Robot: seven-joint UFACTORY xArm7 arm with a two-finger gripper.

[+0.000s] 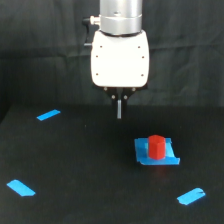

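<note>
A white arm with its gripper [119,101] hangs at top centre, raised above the dark table; its narrow fingers point down, and I cannot tell whether they are open or shut. A red hexagonal block [156,147] stands on a blue square pad [170,160] to the lower right of the gripper.
Short blue strips lie on the table at the left [48,114], lower left [21,187] and lower right [191,195]. The middle and front of the dark table [100,190] are clear, with a dark backdrop behind.
</note>
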